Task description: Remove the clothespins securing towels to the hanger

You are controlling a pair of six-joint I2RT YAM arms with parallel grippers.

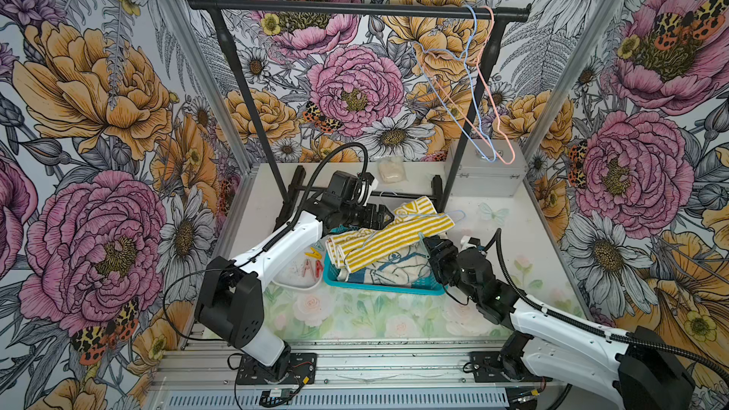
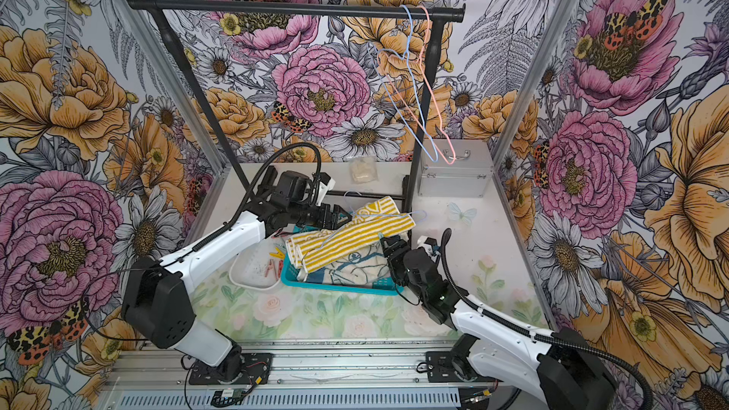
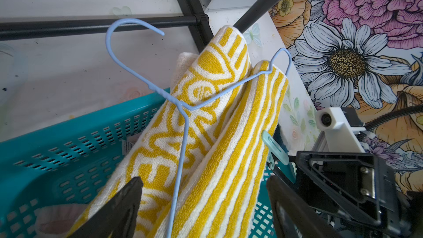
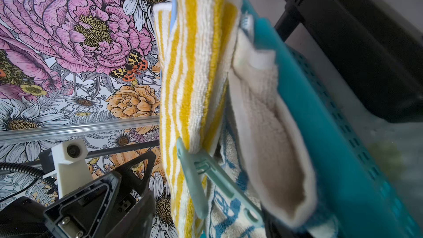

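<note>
A yellow-and-white striped towel [image 1: 402, 235] lies over the teal basket [image 1: 379, 286], draped on a blue hanger [image 3: 180, 158]. A pale green clothespin is by the towel's striped face at the basket's right end; its two legs show spread in the right wrist view [image 4: 193, 180]. My right gripper [image 1: 427, 246] stands open right beside that clothespin, which appears between its fingers; contact cannot be made out. Open as well, my left gripper [image 1: 385, 218] is over the towel's left part, its fingers [image 3: 112, 213] on either side of towel and hanger wire, apparently not closed on them.
More towels and a greyish cloth [image 4: 268, 119] fill the basket. A white tray [image 2: 254, 265] with loose clothespins stands at its left. Blue and pink hangers [image 1: 493, 106] hang from the rack's right end. The rack's base bar runs behind the basket; the right table area is clear except for a grey box at the back.
</note>
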